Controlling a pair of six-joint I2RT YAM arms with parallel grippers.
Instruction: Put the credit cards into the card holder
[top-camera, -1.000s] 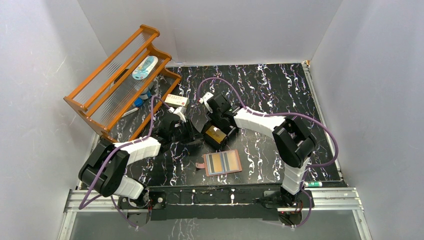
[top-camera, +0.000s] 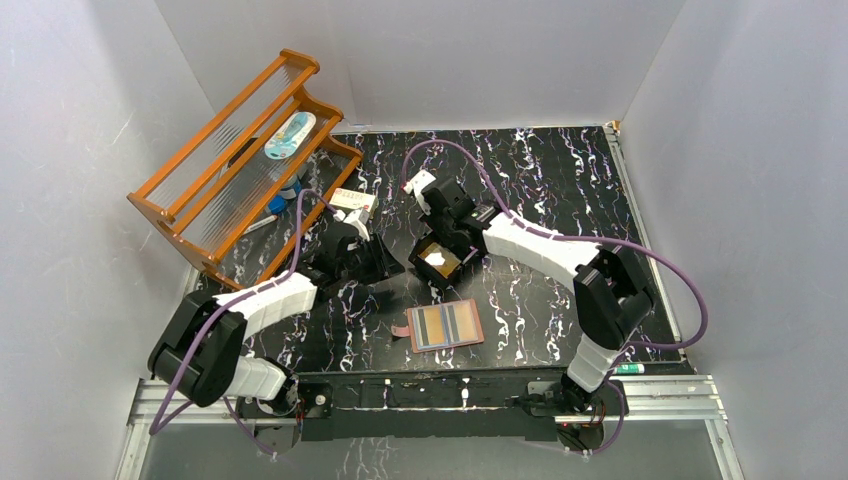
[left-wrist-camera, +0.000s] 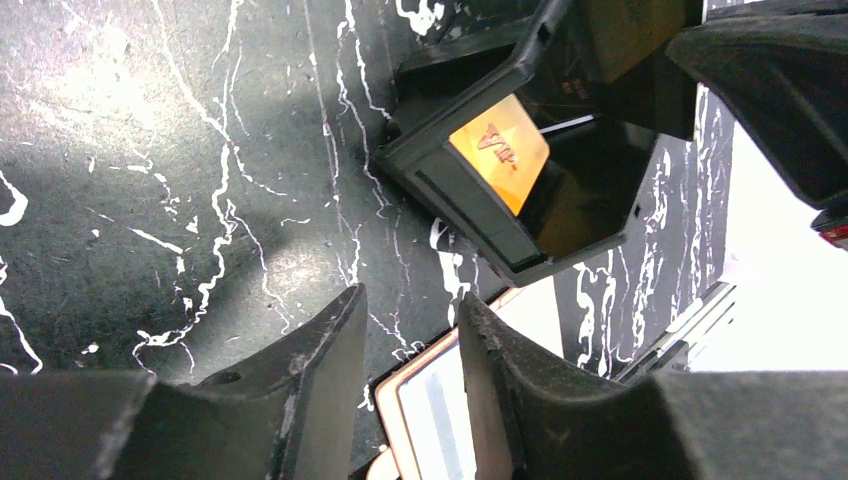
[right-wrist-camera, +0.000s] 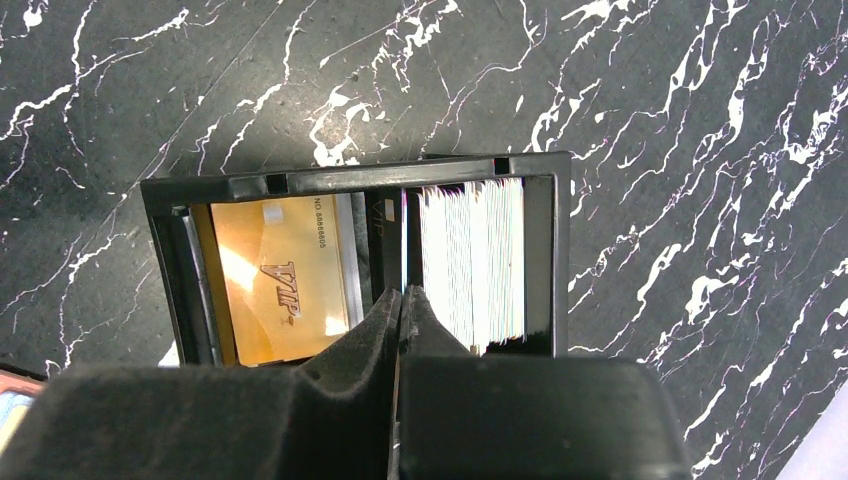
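Observation:
The card box (top-camera: 418, 272), black and open-topped, sits mid-table. In the right wrist view, a gold VIP card (right-wrist-camera: 275, 285) leans flat in its left part, and a tight row of white-edged cards (right-wrist-camera: 475, 260) fills the right. Between them is my right gripper, shut, with no card clearly held; its fingertips reach over the box. Left of the box, my left gripper stands partly open, nothing between its fingers. An orange card (left-wrist-camera: 500, 150) shows through the box's side. In front lies the card holder (top-camera: 445, 326), pink-edged, opened flat, with clear pockets.
A wooden rack (top-camera: 225, 160) stands at the back left, with a white box (top-camera: 354, 201) beside it. A green-and-white tube (top-camera: 628, 368) lies at the front right edge. The back right tabletop (top-camera: 560, 170) is clear.
My right gripper has shifted right over the box, and the gold area in the box now shows farther back with a bright glare. Its fingers closed beside the row of white-edged cards there, but caught no card. My left arm has moved slightly left. The card holder is unmoved.

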